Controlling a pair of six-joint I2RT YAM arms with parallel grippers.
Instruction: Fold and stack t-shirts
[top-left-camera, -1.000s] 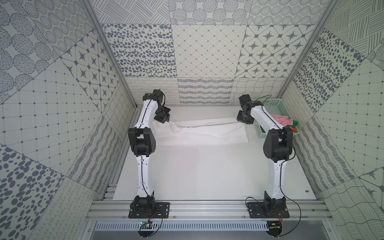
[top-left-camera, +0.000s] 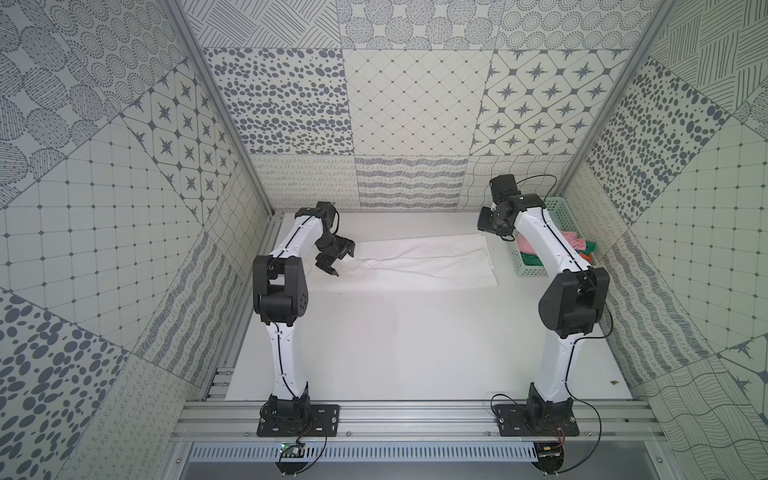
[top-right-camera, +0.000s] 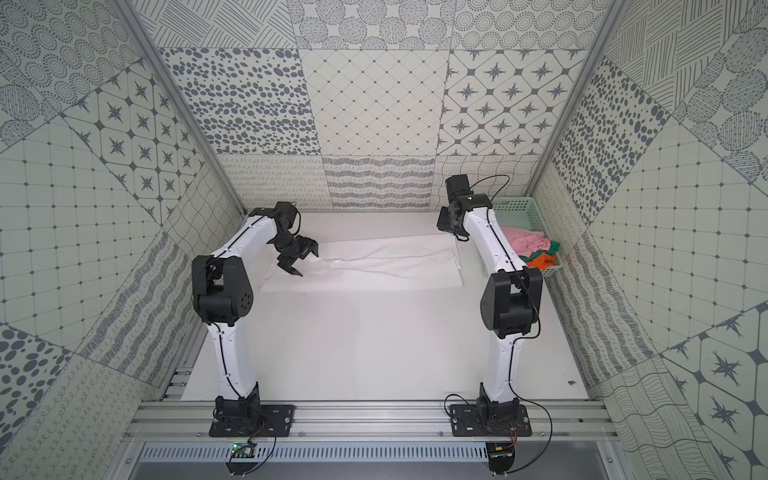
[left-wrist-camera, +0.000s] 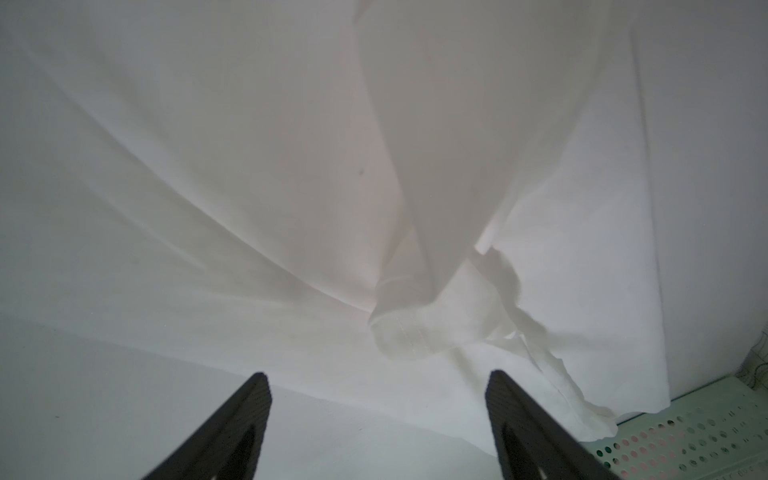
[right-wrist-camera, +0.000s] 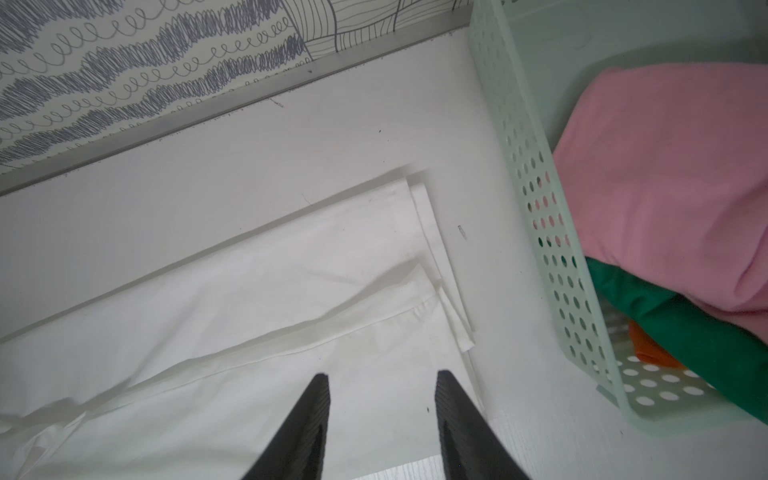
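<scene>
A white t-shirt (top-left-camera: 416, 268) lies in a long folded strip across the back of the table, its layers creased lengthwise. Over its left end my left gripper is open, with rumpled cloth in front of its fingertips in the left wrist view. Above and just beyond its right end, my right gripper stands open with nothing between its fingers; the strip's end layers show below it in the right wrist view.
A green basket (top-right-camera: 520, 204) with pink (right-wrist-camera: 664, 160), dark green and orange clothes stands at the back right, beside the strip's right end. The front and middle of the table (top-left-camera: 400, 344) are clear.
My left gripper has moved down and toward the front over the shirt's left end. The right arm has lifted and shifted slightly right. The shirt's upper layer lies differently along the crease.
</scene>
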